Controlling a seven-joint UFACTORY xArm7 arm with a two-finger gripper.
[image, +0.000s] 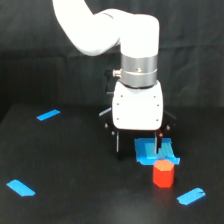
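My gripper hangs below the white arm, pointing down. Its two dark fingers stand wide apart, and nothing shows between them except part of a blue piece behind. That blue piece, flat-looking with a lighter middle, lies on the dark table; the right finger covers some of it. Just in front of it, to the lower right of the gripper, stands a red block with a many-sided outline. The fingers look clear of the red block. How high they are above the table is hard to tell.
Blue strips lie on the dark table: one at the far left, another at the near left and a third at the near right. The left and front middle of the table are otherwise bare. A dark curtain hangs behind.
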